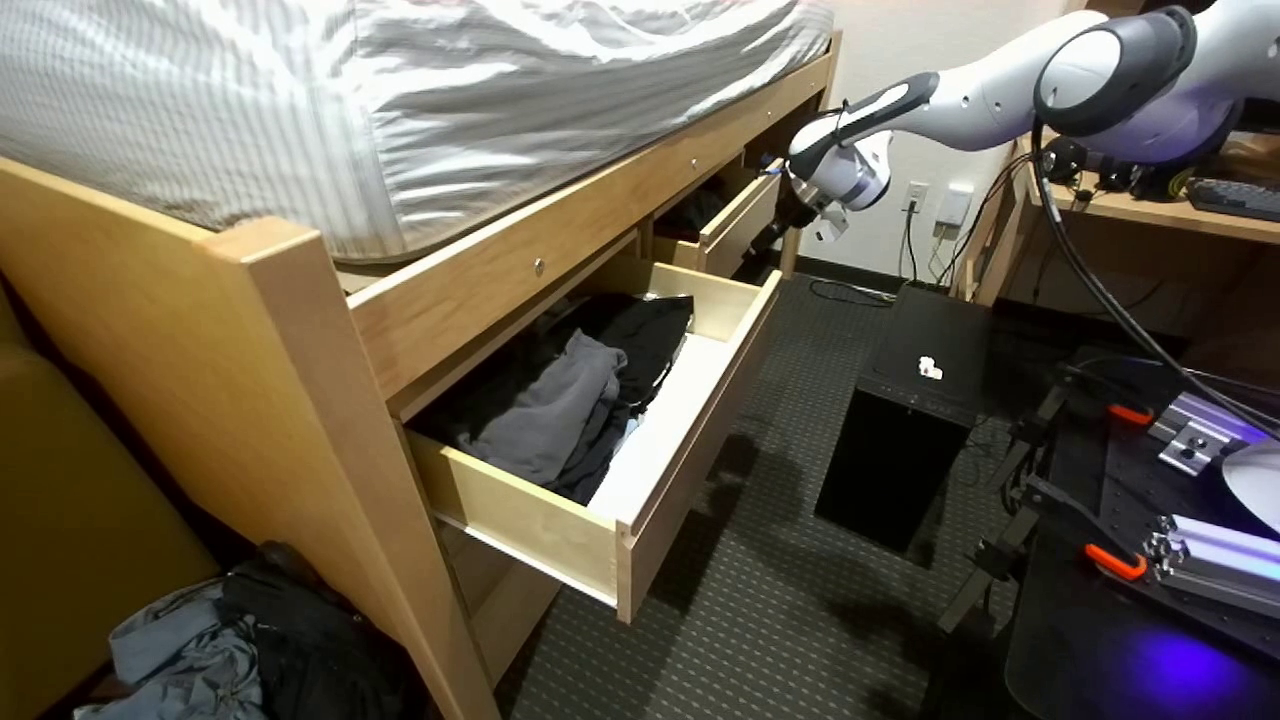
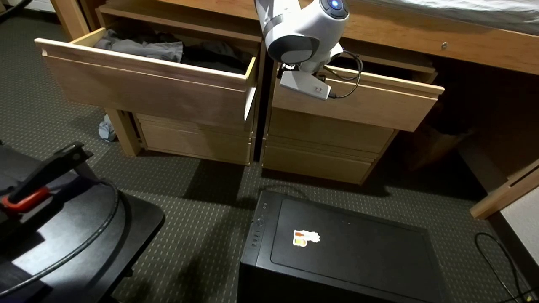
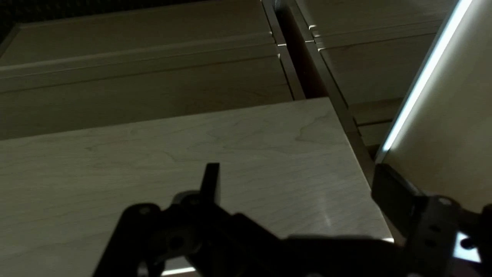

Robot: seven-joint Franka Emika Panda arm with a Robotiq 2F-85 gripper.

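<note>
Two drawers stand pulled out under a bed. The nearer drawer (image 1: 708, 420) holds grey and black clothes (image 1: 546, 408) and is far out. The farther drawer (image 1: 740, 228) is less far out, with dark contents partly seen. At that farther drawer's front, toward its edge beside the nearer drawer, is my gripper (image 1: 758, 247). In the wrist view the gripper has its dark fingers (image 3: 211, 184) wide apart, over the pale wooden drawer front (image 3: 207, 152), with nothing seen gripped. Contact with the wood cannot be told. The hand hides the fingers in exterior view 2.
A black computer case (image 2: 348, 237) stands on the carpet facing the drawers. The black table (image 1: 1152, 624) with red-handled clamps is at the right. The bed post (image 1: 348, 444) and clothes on the floor (image 1: 228, 648) lie at the near left.
</note>
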